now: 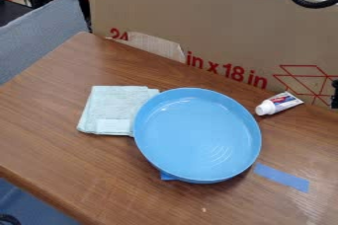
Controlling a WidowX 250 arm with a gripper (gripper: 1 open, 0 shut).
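A round light blue plate lies on the wooden table. Beside its left side is a folded pale cloth. A white toothpaste tube with red lettering lies to the upper right of the plate. The gripper is out of view, apart from a small dark sliver at the right edge and a black cable loop at the top right.
A cardboard box wall stands along the back of the table. Strips of blue tape are on the wood near the plate. The front and left of the table are clear.
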